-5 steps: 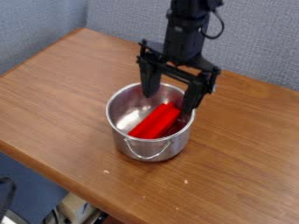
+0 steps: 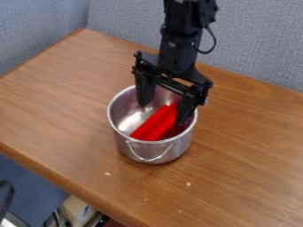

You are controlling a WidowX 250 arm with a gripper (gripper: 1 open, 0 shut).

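A silver metal bucket (image 2: 138,151) with a wire handle stands on the wooden table. A red elongated object (image 2: 155,123) lies inside it. My black gripper (image 2: 166,102) hangs over the bucket with its fingers spread open, fingertips down at or just inside the rim; whether they touch the rim or the red object is hard to tell.
The wooden table (image 2: 236,168) is clear to the left and right of the bucket. Grey padded walls (image 2: 267,35) border it at the back. At the lower left the table edge drops to a floor with cables.
My gripper has shifted slightly to the left and down, its arm more upright. The bucket and red object look unmoved.
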